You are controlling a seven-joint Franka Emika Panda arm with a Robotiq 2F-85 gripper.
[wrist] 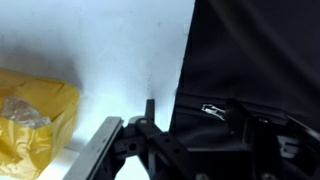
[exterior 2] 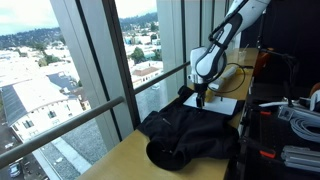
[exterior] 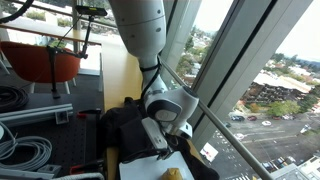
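A black jacket (wrist: 205,50) with a zipper fills the right side of the wrist view, and its metal zipper pull (wrist: 213,110) shows near the fingertips. My gripper is over the border between the jacket and a white sheet (wrist: 125,35), its fingers apart. Nothing can be seen held between them. In exterior view 2 the gripper (exterior 2: 200,100) is low over the far end of the spread jacket (exterior 2: 190,130). Whether the fingers touch the fabric cannot be told.
A crumpled yellow packet (wrist: 45,125) lies on the white sheet, left of the gripper. Windows (exterior 2: 80,70) run along one side of the table (exterior 2: 130,165). Cables (exterior: 25,150) and metal bars (exterior 2: 300,155) lie on a dark surface opposite.
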